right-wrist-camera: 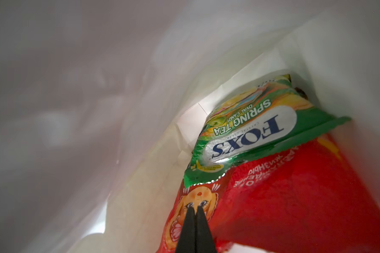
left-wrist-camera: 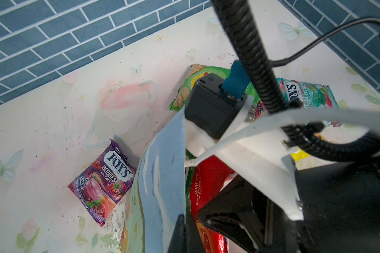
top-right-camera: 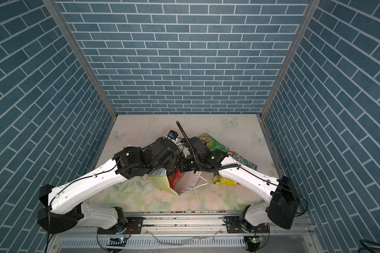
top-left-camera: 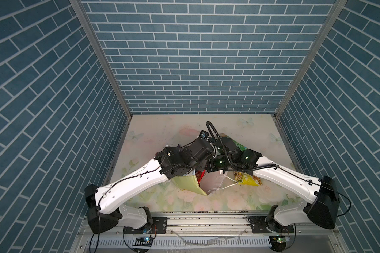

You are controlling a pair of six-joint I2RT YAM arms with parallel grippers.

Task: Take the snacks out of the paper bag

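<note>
The paper bag [top-left-camera: 190, 183] stands open on the table, pale yellow-green outside and white inside. My left gripper is shut on the rim of its bluish wall in the left wrist view. Inside the bag, my right gripper is shut in front of a red snack packet [right-wrist-camera: 282, 198], nothing showing between its fingers. A green Fox's Spring Tea packet [right-wrist-camera: 249, 130] lies against the red one, farther in. Both grippers' tips are hidden in the top views.
Outside the bag, a purple Fox's Berries packet [left-wrist-camera: 104, 182] lies to its left. To the right are a green packet [top-right-camera: 213, 142], a teal Fox's packet [top-right-camera: 242, 160] and a yellow packet [top-right-camera: 225, 180]. The two forearms meet closely above the bag. The table's back is clear.
</note>
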